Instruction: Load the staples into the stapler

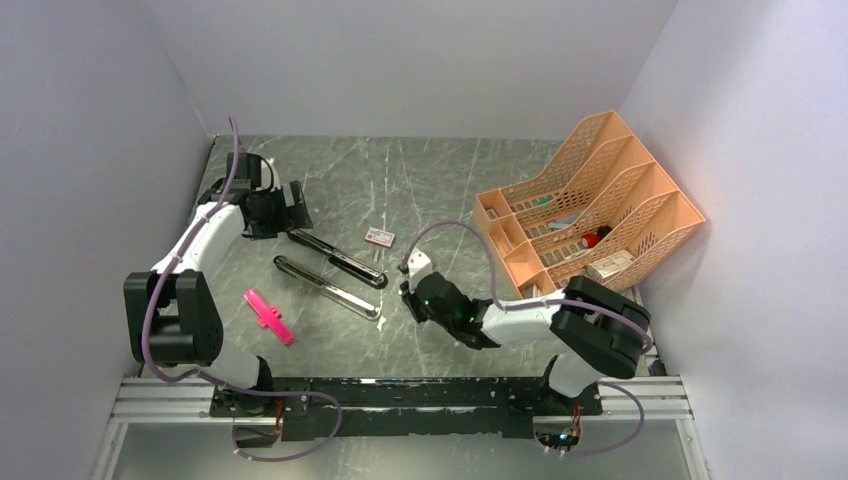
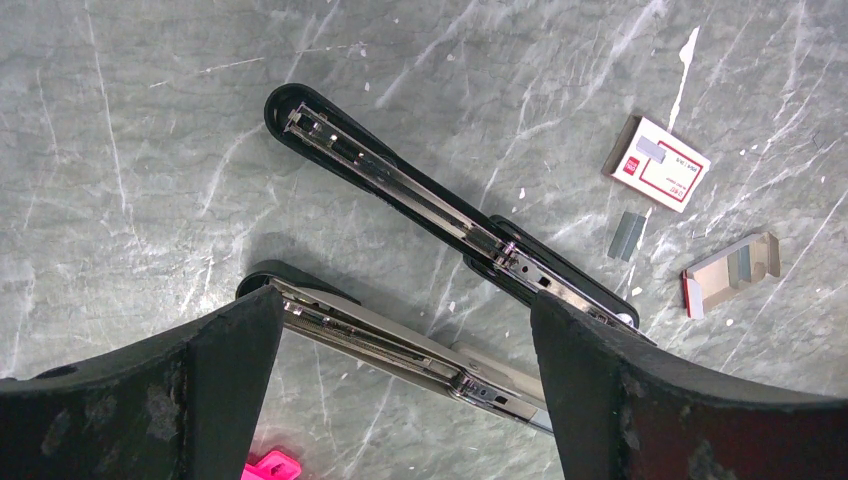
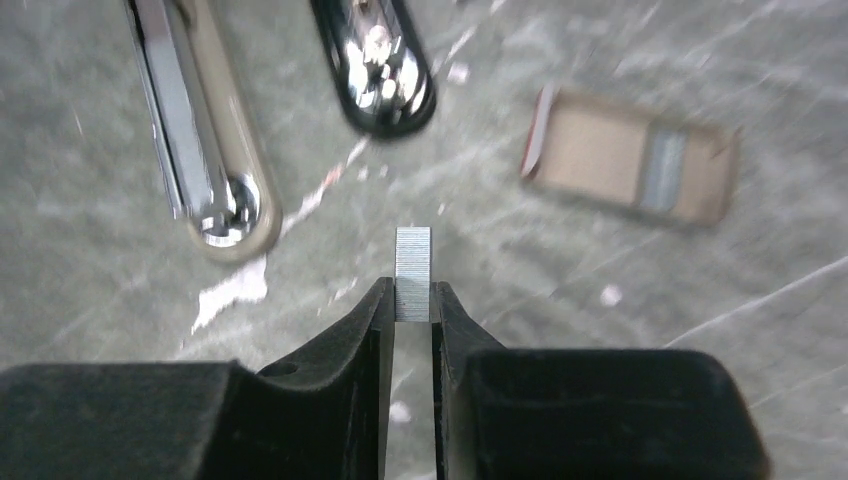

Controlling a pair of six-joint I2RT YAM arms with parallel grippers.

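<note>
Two opened-out staplers lie on the table, a black one (image 2: 400,190) and a beige-and-black one (image 2: 370,335), their metal magazines facing up. My left gripper stands open above them, nothing between its fingers. In the right wrist view my right gripper is shut on a short grey staple strip (image 3: 413,262), which sticks out past the fingertips over bare table. A small open box (image 3: 630,155) with a strip inside lies to the right of it. Another grey strip (image 2: 627,236) rests beside the closed white-and-red staple box (image 2: 658,165).
A pink stapler (image 1: 268,316) lies at the front left. An orange mesh organizer (image 1: 590,205) with several items fills the right side. Bare table stretches across the back middle.
</note>
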